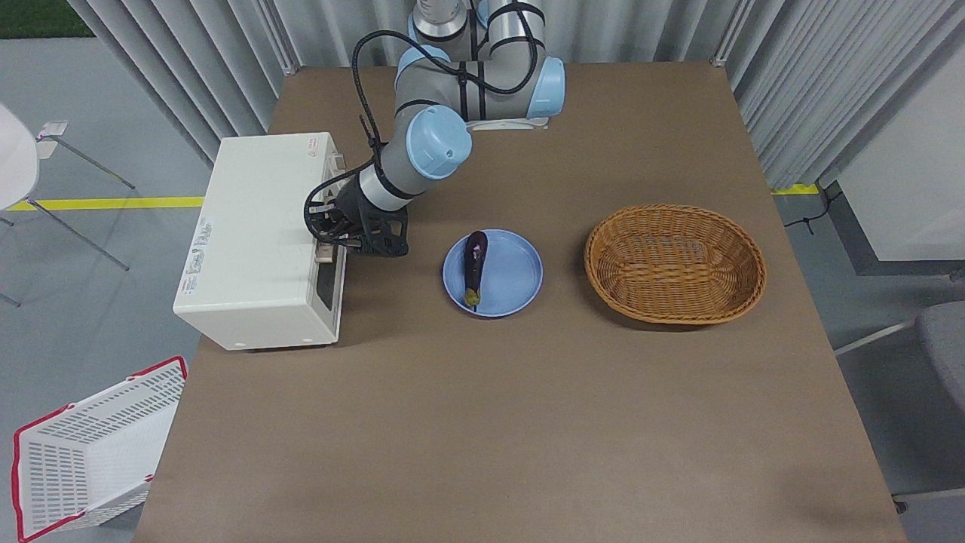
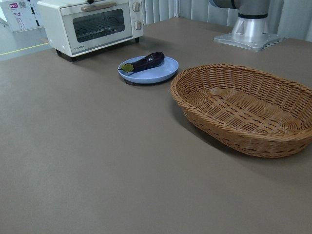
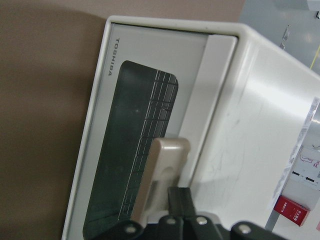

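A white Toshiba toaster oven (image 1: pixel 244 244) stands at the left of the table with its glass door (image 3: pixel 117 140) closed. My gripper (image 1: pixel 336 234) is at the top of the oven's front, right by the beige door handle (image 3: pixel 157 175); whether it is shut or holds the handle is unclear. A dark eggplant (image 1: pixel 475 262) lies on a blue plate (image 1: pixel 516 276) in the table's middle, with a brown wicker basket (image 1: pixel 675 264) to its right.
The brown tabletop (image 1: pixel 507 434) is clear across the front. A white crate with red rim (image 1: pixel 90 452) sits off the table at lower left.
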